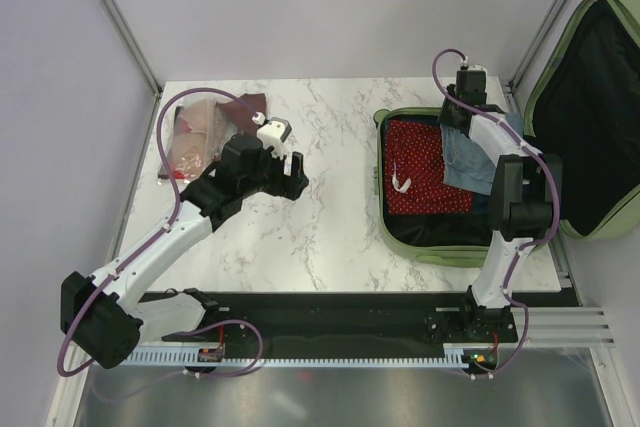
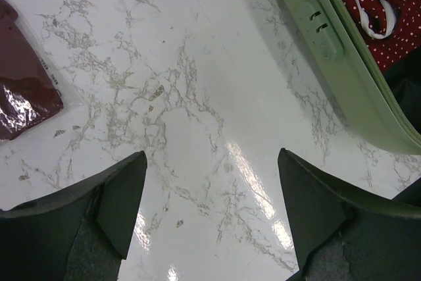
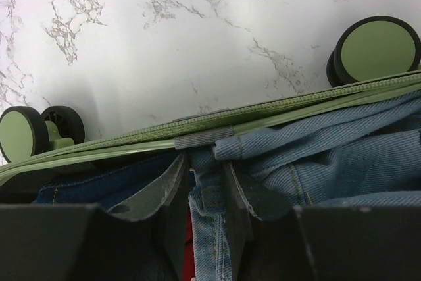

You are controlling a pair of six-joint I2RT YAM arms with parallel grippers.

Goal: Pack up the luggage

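The green suitcase [image 1: 440,254] lies open on the right of the table. A red polka-dot garment [image 1: 420,192] lies inside, with folded blue jeans [image 1: 465,169] beside it on the right. My right gripper is shut on the jeans at the suitcase's back rim, beside the zipper edge and two wheels. My left gripper hangs open over the bare table at the suitcase's left, nothing between its fingers.
Clear bags of clothing [image 1: 195,137] and a maroon bag [image 2: 26,97] lie at the back left. The middle of the table is free. The suitcase lid [image 1: 590,107] stands open at the right.
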